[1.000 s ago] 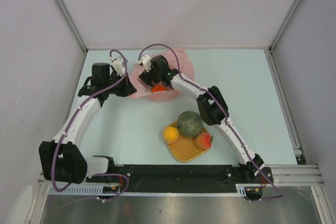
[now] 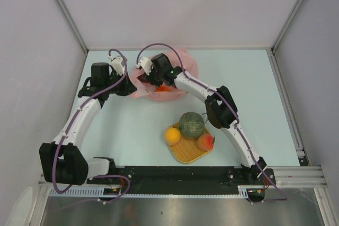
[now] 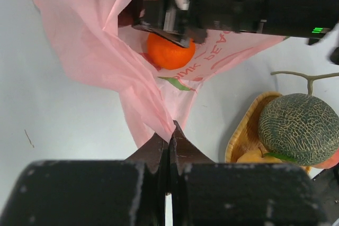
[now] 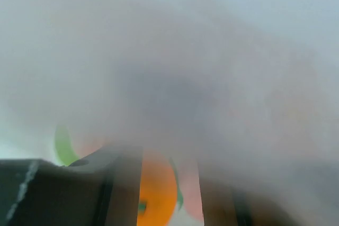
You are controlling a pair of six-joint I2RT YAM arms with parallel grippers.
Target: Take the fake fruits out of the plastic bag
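Observation:
The pink plastic bag (image 2: 188, 64) lies open at the back of the table. My left gripper is shut on the edge of its mouth, and the pink film (image 3: 143, 86) runs up from the fingertips. Inside the bag sits an orange fruit (image 3: 169, 52). My right gripper (image 2: 150, 81) is in the bag mouth, just above and beside that fruit. Its fingers stand part open in the right wrist view, with the orange fruit (image 4: 159, 189) showing in the gap; whether they touch it I cannot tell. Something dark red (image 3: 126, 18) shows partly behind the right gripper.
A yellow basket (image 2: 186, 153) in front holds a green melon (image 2: 191, 125), an orange-yellow fruit (image 2: 172, 136) and a peach (image 2: 205, 142). The right arm (image 2: 221, 107) crosses above the table behind them. The table's right side is clear. Blurred film covers most of the right wrist view.
The right arm has shifted slightly to the right and its gripper has moved a little within the bag mouth. The bag's right side bulges farther right. The left arm is nearly still.

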